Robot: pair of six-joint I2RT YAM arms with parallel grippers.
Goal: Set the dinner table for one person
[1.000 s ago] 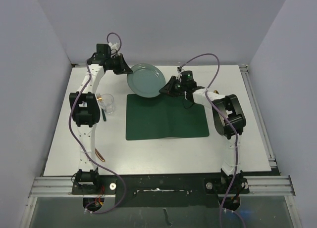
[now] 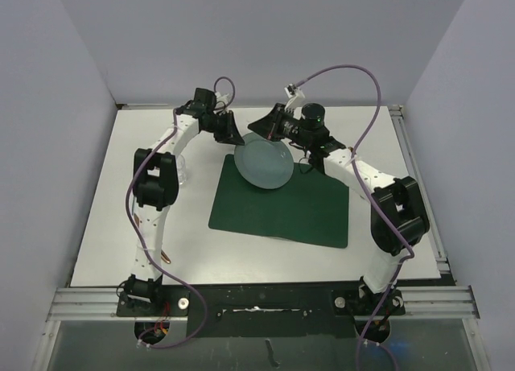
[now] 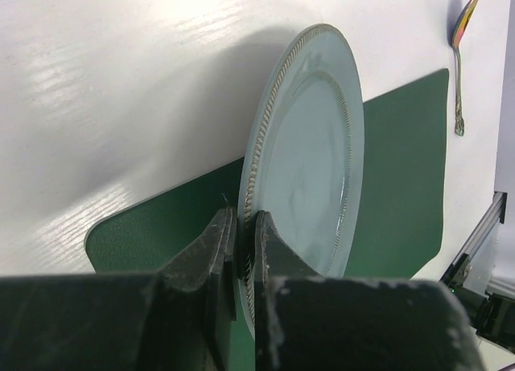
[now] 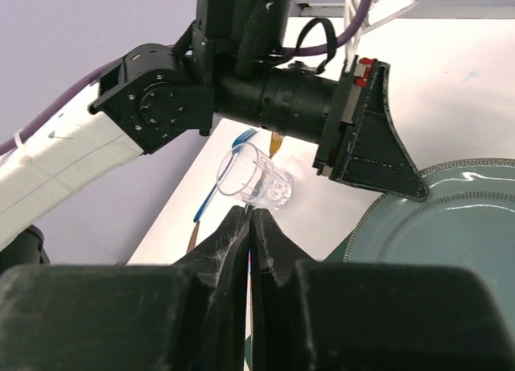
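Observation:
The grey-green plate (image 2: 265,163) with its roped rim overlaps the back part of the dark green placemat (image 2: 282,210). At its back left edge, my left gripper (image 2: 238,141) is shut on the rim; the left wrist view shows the plate (image 3: 314,146) running up between the fingers, looking tilted there. My right gripper (image 2: 254,130) hangs near the plate's back edge. Up close, its fingers (image 4: 229,246) meet, nothing shows between them, and the plate (image 4: 442,234) lies off to their right. Whether the plate fully rests on the mat, I cannot tell.
A clear glass (image 4: 249,174) stands left of the mat, near a blue fork (image 4: 213,190) and a golden fork (image 4: 276,142). On the mat's right side lies an ornate spoon (image 3: 459,61). The table's front strip is bare.
Plate and left gripper have moved right and toward the front. The placemat has shifted the same way. My right gripper has left the plate's right rim and now hangs near its back edge.

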